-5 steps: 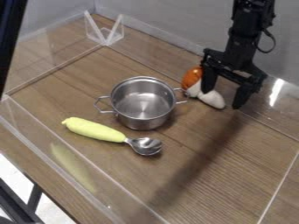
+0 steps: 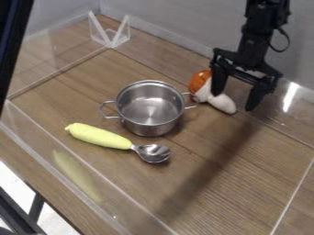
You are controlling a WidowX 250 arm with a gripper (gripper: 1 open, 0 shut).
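My black gripper (image 2: 237, 83) hangs at the back right, its fingers open and spread over a white elongated item (image 2: 218, 104) lying on the wooden counter. An orange object (image 2: 200, 82) lies just behind the white item, partly hidden by it. A steel pot (image 2: 150, 120) with two handles stands left of them. Whether the fingers touch the white item is unclear.
A steel spoon (image 2: 152, 152) with a thick yellow handle lies at the front left. A clear acrylic stand (image 2: 109, 34) stands at the back left. The right foreground of the counter (image 2: 245, 174) is clear.
My gripper has shifted very slightly upward; the objects on the counter stay where they were.
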